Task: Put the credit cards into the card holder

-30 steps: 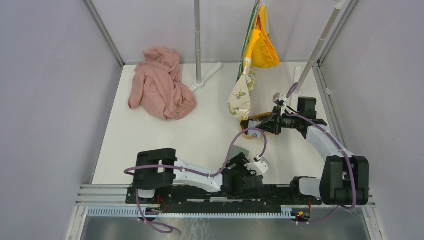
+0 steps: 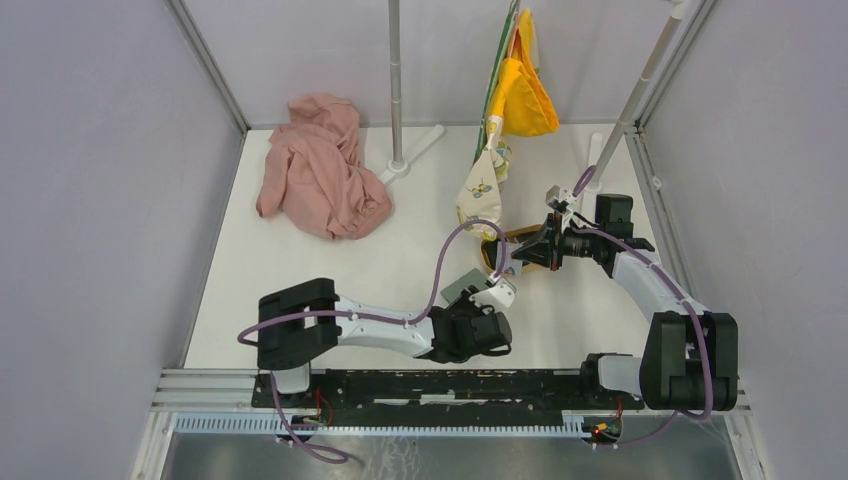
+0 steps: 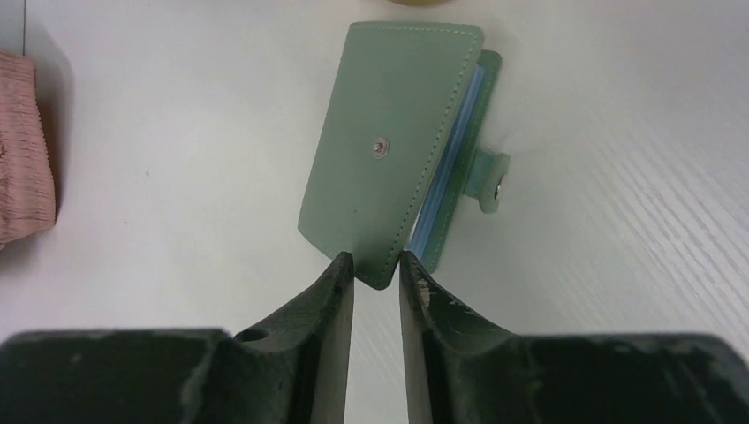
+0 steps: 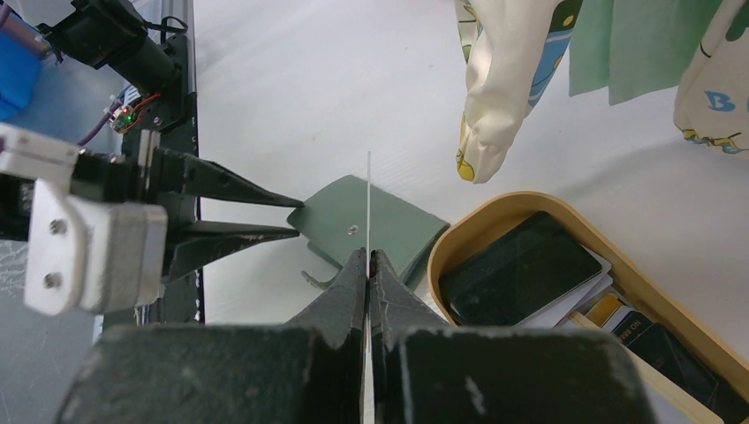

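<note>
The green card holder [image 3: 380,132] lies on the table, its blue-lined side partly parted and its snap tab [image 3: 487,179] sticking out. Around its near corner, the left gripper has its fingers apart, and that corner sits between the tips. The right wrist view shows the same holder [image 4: 371,216] with the left gripper at its edge. Upright between the right gripper's fingers [image 4: 353,283] is a thin card [image 4: 368,208], seen edge-on. In the top view the right gripper's card [image 2: 515,266] shows pale, beside the tray.
A tan tray [image 4: 490,205] holding a black phone-like item [image 4: 521,269] and other cards stands right beside the holder. Patterned cloth [image 4: 499,88] hangs over the table behind it. A pink cloth [image 2: 325,170] lies at the back left; the table's left middle is clear.
In the top view my left arm has moved up and to the left. The holder lies slightly farther up-left and appears turned. My right arm and its card have stayed in place.
</note>
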